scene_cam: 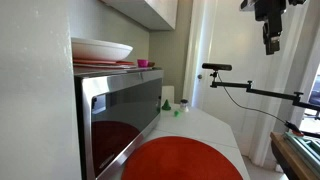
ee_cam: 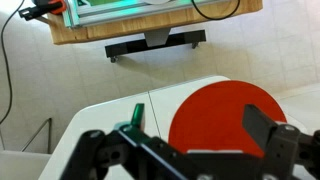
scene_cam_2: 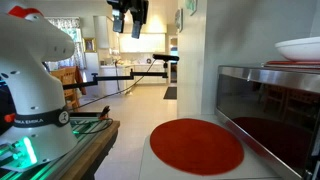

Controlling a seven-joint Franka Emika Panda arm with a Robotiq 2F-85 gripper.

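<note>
My gripper is open, with its two black fingers (ee_cam: 262, 128) far apart and nothing between them. It hangs high above floor and counter level, at the top right in exterior view 1 and at the top left in exterior view 2. A round red mat (scene_cam: 180, 160) lies flat on the white counter (scene_cam: 212, 128); the wrist view shows it below, partly covered by the right finger. At the counter's far end stand a dark green cone-shaped object (scene_cam: 166, 106) and a small bright green item (scene_cam: 176, 113).
A silver-fronted microwave (scene_cam: 128, 112) lines the counter's side, bearing a white bowl (scene_cam_2: 300, 49) and a pink cup (scene_cam: 142, 63). White cabinets (scene_cam: 150, 12) overhang it. A black bar on a stand (ee_cam: 155, 44) lies between counter and robot base. The mat is bare.
</note>
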